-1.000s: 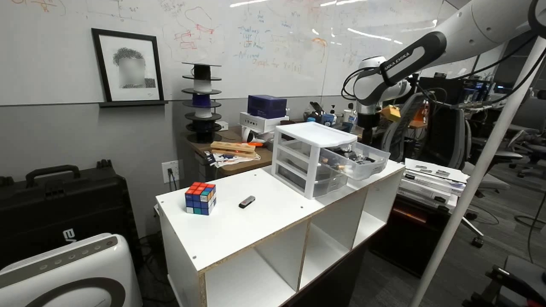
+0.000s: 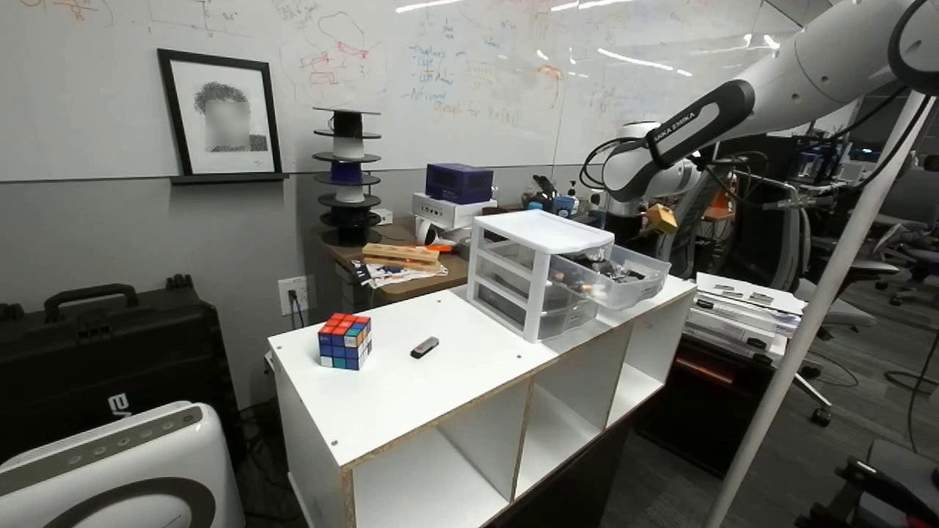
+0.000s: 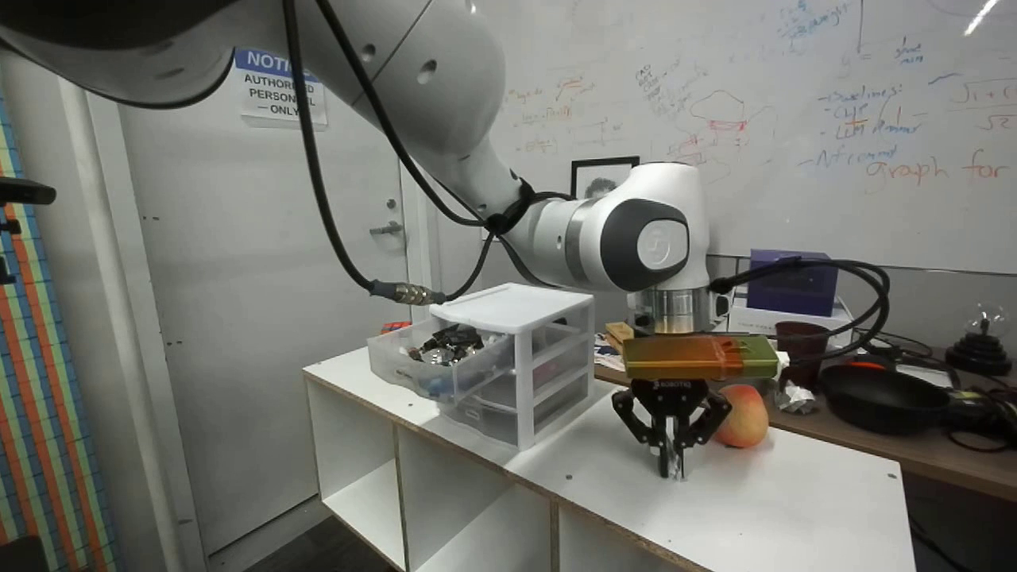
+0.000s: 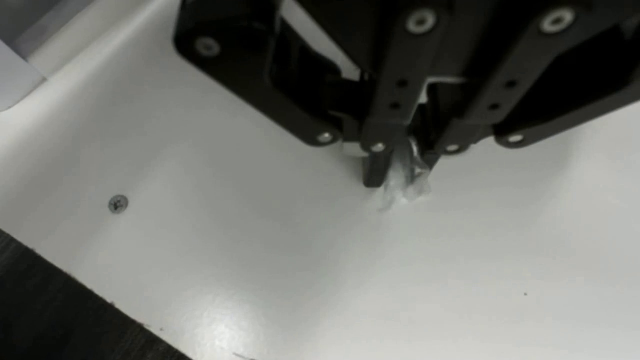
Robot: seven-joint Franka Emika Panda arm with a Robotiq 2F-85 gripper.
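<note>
In the wrist view my gripper points down at the white tabletop, its fingers close together. A crumpled piece of clear plastic point(image 4: 405, 182) shows between and just below the fingertips. Whether both fingers press on it, or whether it touches the tabletop, is hard to tell. From exterior view 2, the gripper point(image 3: 672, 472) is low over the white shelf top point(image 3: 791, 505), with a peach-coloured fruit point(image 3: 741, 416) close to its right. In exterior view 1 the fingers are hidden behind the drawer unit.
A white drawer unit point(image 3: 524, 381) stands left of the gripper, its top drawer point(image 3: 410, 367) pulled out and filled with small parts. Exterior view 1 shows a Rubik's cube point(image 2: 345, 342) and a small dark stick point(image 2: 424, 347) on the shelf. A pan point(image 3: 887, 396) sits on the desk behind.
In exterior view 1 the arm's wrist and hand have come down and shifted slightly left. Drawer unit, cube and stick stay where they were.
</note>
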